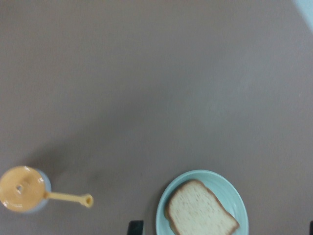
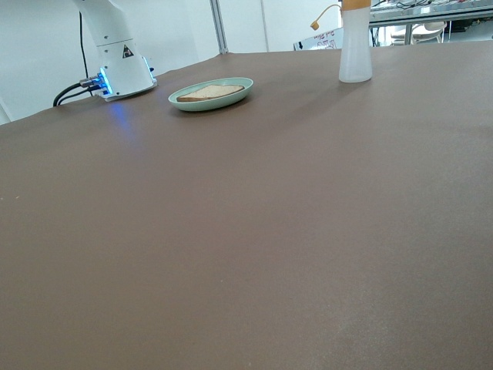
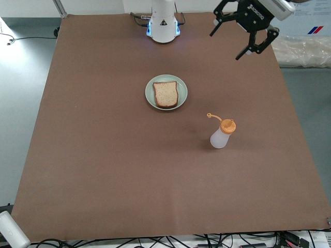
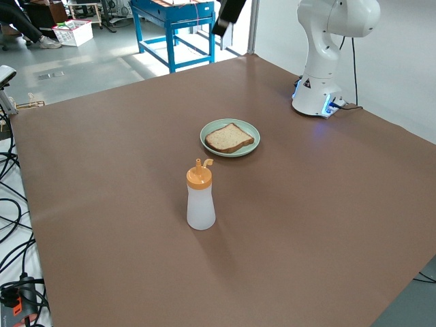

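A slice of bread (image 3: 165, 94) lies on a pale green plate (image 3: 181, 102) near the middle of the brown table (image 3: 103, 155). Right of it and nearer the left camera stands a white squeeze bottle (image 3: 220, 139) with an orange cap and spout. My black gripper (image 3: 224, 48) hangs high over the back right of the table in the camera left view, open, with nothing seen between its fingers. In the wrist view the bottle's cap (image 1: 19, 188) and the bread (image 1: 198, 210) lie below the gripper, apart from it.
The white robot base (image 3: 163, 28) stands at the back edge with cables beside it. Cables and small devices run along the edge nearest the left camera. The rest of the tabletop is clear.
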